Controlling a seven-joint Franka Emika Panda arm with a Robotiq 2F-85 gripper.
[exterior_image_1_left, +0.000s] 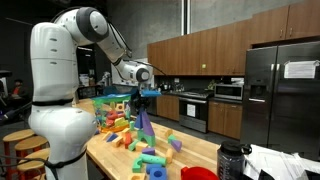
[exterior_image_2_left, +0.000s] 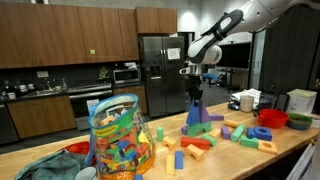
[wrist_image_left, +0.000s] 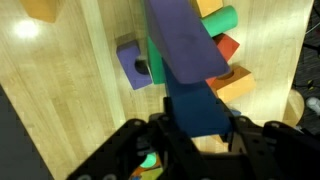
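Note:
In the wrist view my gripper is shut on a long block (wrist_image_left: 195, 105), blue near the fingers and purple farther out. From the side it shows as a tall purple-blue wedge (exterior_image_1_left: 147, 126), point upward, hanging under the gripper (exterior_image_1_left: 141, 100). The other exterior view has the same wedge (exterior_image_2_left: 197, 122) below the dark gripper (exterior_image_2_left: 194, 97), its lower end among loose blocks. Whether it touches them I cannot tell. Beneath it in the wrist view lie a green cylinder (wrist_image_left: 220, 20) and an orange block (wrist_image_left: 234, 84).
A clear tub of colored blocks (exterior_image_2_left: 122, 135) stands on the wooden table. Green blocks (exterior_image_1_left: 152, 158) and other colors lie scattered nearby. Red (exterior_image_2_left: 299, 121) and green bowls, a black canister (exterior_image_1_left: 231, 160) and a cloth (exterior_image_1_left: 275, 163) are around the edges. A person (exterior_image_1_left: 139, 72) stands behind.

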